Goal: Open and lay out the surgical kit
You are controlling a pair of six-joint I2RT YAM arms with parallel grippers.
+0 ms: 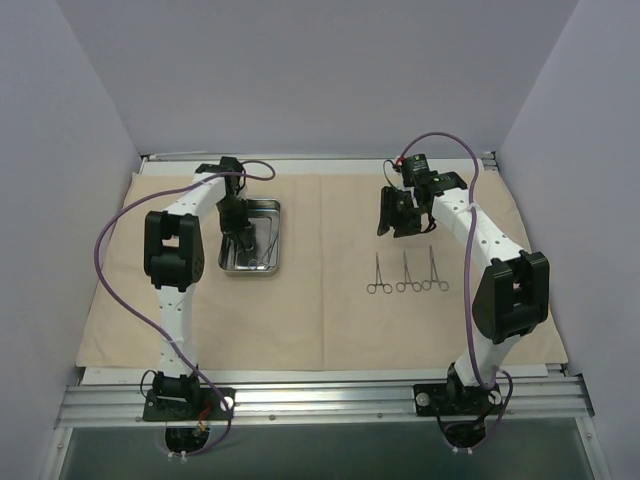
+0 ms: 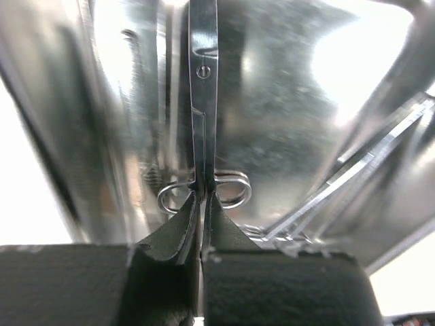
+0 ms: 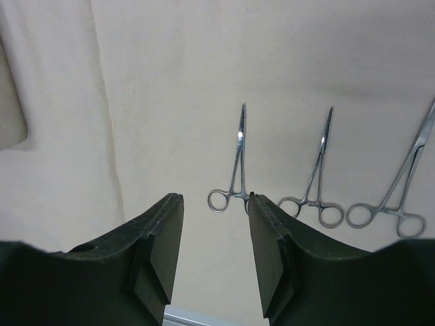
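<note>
In the left wrist view a slim ringed instrument (image 2: 204, 95) points straight away from the fingers. My left gripper is shut on it between its two finger rings. That gripper is low inside the metal tray (image 1: 250, 272), whose floor fills most of the wrist view. Another long instrument (image 2: 370, 159) lies slanted on the tray's right side. Three ringed clamps (image 3: 239, 153) lie in a row on the cloth, tips pointing away. My right gripper hovers over the cloth with its fingers apart and nothing between them.
Other thin instruments (image 2: 132, 81), blurred, lie along the tray's left side. Beige cloth (image 1: 300, 320) covers the table. Its middle, between tray and clamps, is bare, as is the strip in front of them.
</note>
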